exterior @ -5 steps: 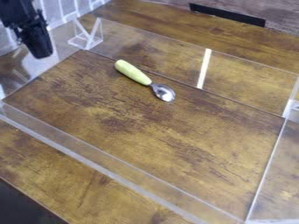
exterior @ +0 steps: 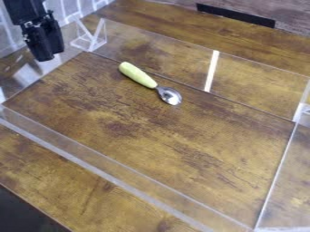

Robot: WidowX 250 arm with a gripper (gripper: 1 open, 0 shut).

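Observation:
A spoon with a pale yellow handle [exterior: 138,74] and a silver head lies on the wooden surface [exterior: 145,159] inside a clear-walled enclosure. My black gripper [exterior: 43,51] is at the upper left edge of the view, above the enclosure's left side and apart from the spoon. The gap between its fingers is hard to make out, and nothing held shows.
Clear acrylic walls [exterior: 182,203] surround the work surface, with a white strip [exterior: 212,71] along the far side. A dark bar [exterior: 237,16] sits at the back. The middle of the surface is clear apart from the spoon.
My gripper has moved a little to the right, further into view from the left edge. The spoon has not moved.

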